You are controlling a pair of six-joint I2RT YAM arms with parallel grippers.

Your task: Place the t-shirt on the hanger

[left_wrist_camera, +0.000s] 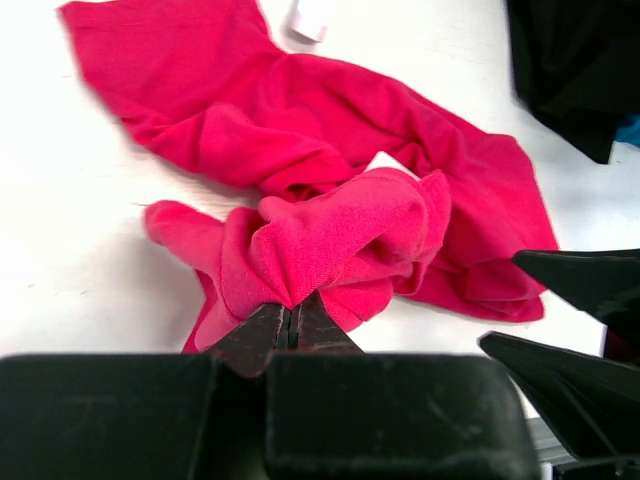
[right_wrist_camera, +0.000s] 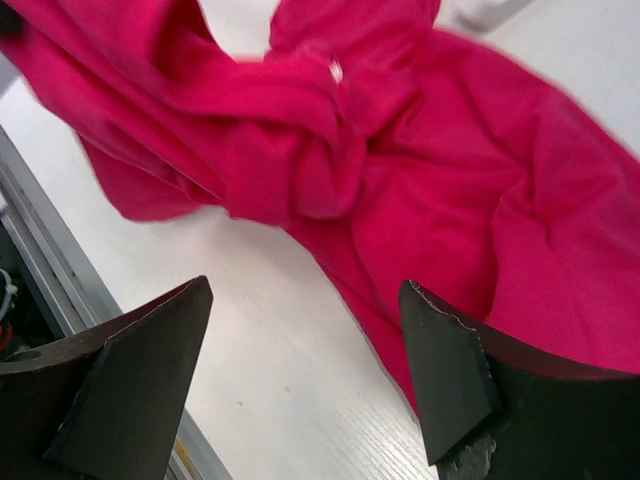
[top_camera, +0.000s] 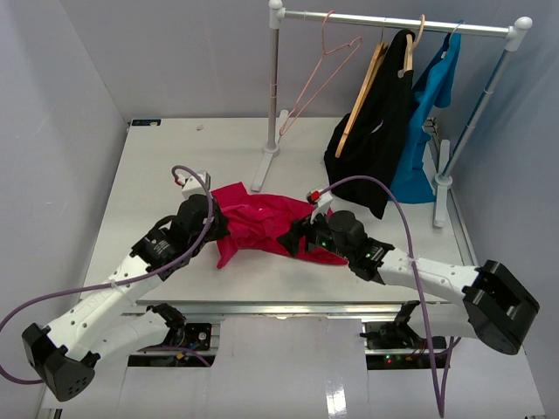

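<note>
The red t-shirt [top_camera: 262, 218] lies crumpled across the middle of the table, part of it lifted by my left gripper [top_camera: 218, 229], which is shut on a bunched fold, as the left wrist view [left_wrist_camera: 290, 310] shows. My right gripper [top_camera: 295, 237] is open over the shirt's right part; in the right wrist view its fingers stand wide with nothing between them, the raised fold above and to the left. A pink hanger [top_camera: 321, 83] hangs empty at the rail's left end.
The rack [top_camera: 393, 22] stands at the back right, holding a wooden hanger [top_camera: 358, 105], black clothing [top_camera: 376, 148] and a blue shirt [top_camera: 419, 148]. The table's left side [top_camera: 148, 175] is clear, and a metal edge [top_camera: 262, 308] runs along its front.
</note>
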